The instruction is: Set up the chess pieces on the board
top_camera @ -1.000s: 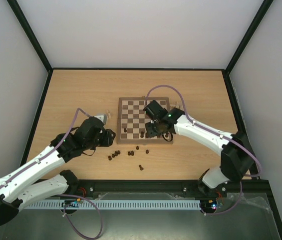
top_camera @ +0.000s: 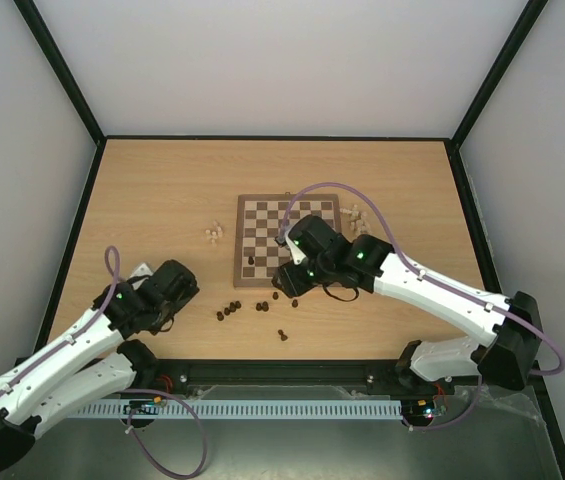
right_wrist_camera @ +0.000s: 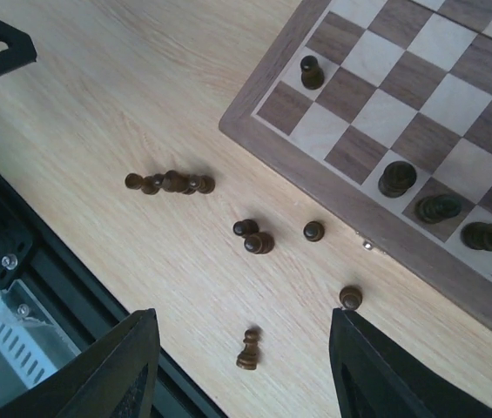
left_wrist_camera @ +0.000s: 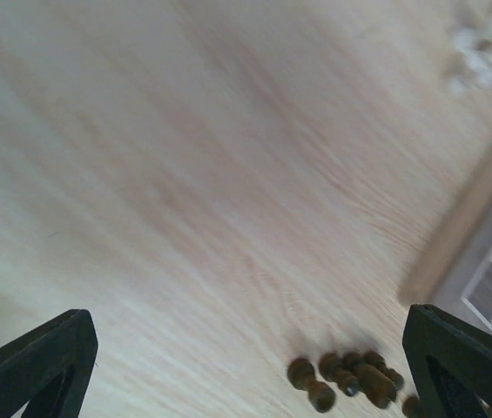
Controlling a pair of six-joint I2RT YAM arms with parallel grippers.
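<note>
The checkered board (top_camera: pixel 246 205) lies mid-table. In the right wrist view one dark piece (right_wrist_camera: pixel 312 73) stands near the board's left corner, and several dark pieces (right_wrist_camera: pixel 398 178) stand along its near edge. My right gripper is open over the table in front of the board, with nothing between its fingers. Below it lies a toppled dark piece (right_wrist_camera: pixel 248 349), and a single dark piece (right_wrist_camera: pixel 351 297) stands near the right finger. My left gripper hangs open and empty above the table left of the board. A row of dark pieces (left_wrist_camera: pixel 322 396) shows between its fingers, further down.
Light pieces lie in a cluster (top_camera: pixel 214 233) left of the board and another (top_camera: pixel 358 220) at its right, partly behind my right arm. A pair of dark pieces (right_wrist_camera: pixel 254 237) and a lone one (right_wrist_camera: pixel 313 231) stand before the board. The back of the table is clear.
My left arm has drawn back left and toward the front, away from the board. The right gripper has moved off the board's near edge toward the front left. The pieces look unmoved.
</note>
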